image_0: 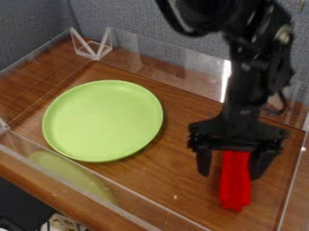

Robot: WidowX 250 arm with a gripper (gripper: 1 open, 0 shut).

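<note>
My black gripper (232,157) hangs from the arm at the right of the camera view, its fingers open and straddling the upper part of a red block (236,189). The block lies on the wooden surface, its upper end partly hidden by the gripper. Whether the fingers touch it I cannot tell.
A large green plate (103,119) lies to the left. Clear low walls (145,68) edge the wooden surface (157,180), with a grey partition (121,23) behind. Bare wood lies between the plate and the gripper.
</note>
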